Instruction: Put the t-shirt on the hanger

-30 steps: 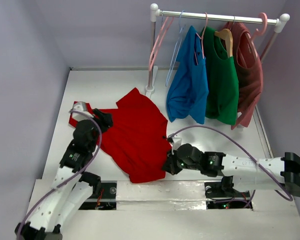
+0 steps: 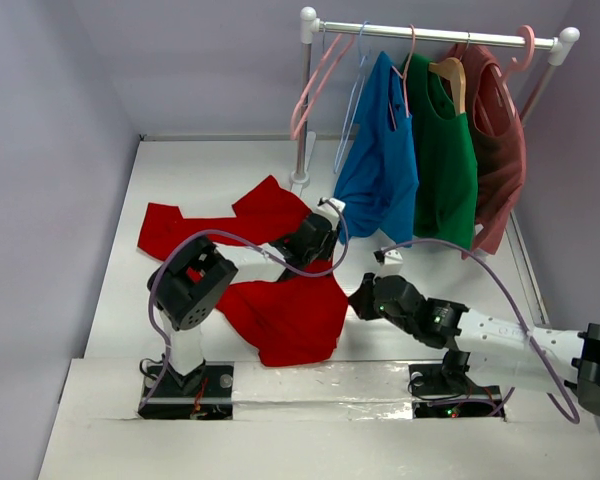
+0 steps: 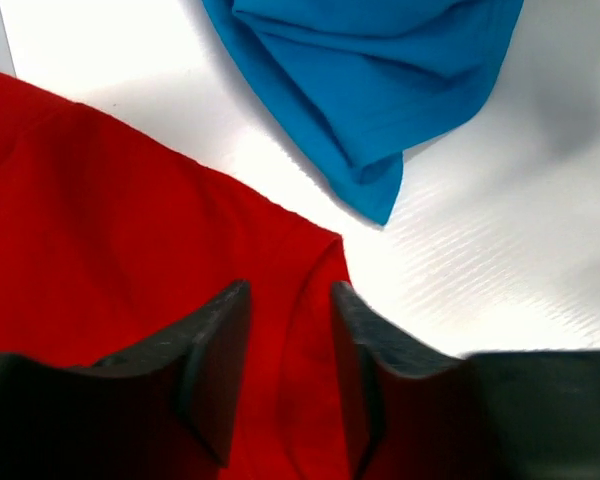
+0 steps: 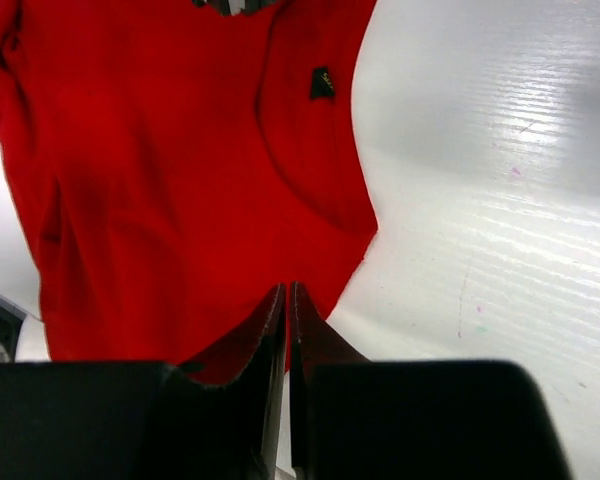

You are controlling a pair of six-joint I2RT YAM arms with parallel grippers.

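A red t-shirt (image 2: 280, 320) lies flat on the white floor. My left gripper (image 2: 328, 235) is over its upper right edge, below the blue shirt; in the left wrist view its fingers (image 3: 205, 350) stand apart over the red cloth, open, with nothing visibly between them. My right gripper (image 2: 360, 300) is low at the shirt's lower right edge; in the right wrist view its fingertips are nearly together over the red cloth, and whether cloth is between them I cannot tell.
A rail (image 2: 450, 35) at the back holds empty pink (image 2: 305, 95) and blue hangers, then blue (image 2: 375, 170), green (image 2: 440, 170) and pink shirts (image 2: 500, 170) on hangers. The blue shirt's hem is close to the red one. The left floor edge is clear.
My left gripper has swung right from the shirt's left sleeve to its upper right edge. My right gripper has moved a little right and up in the top view.
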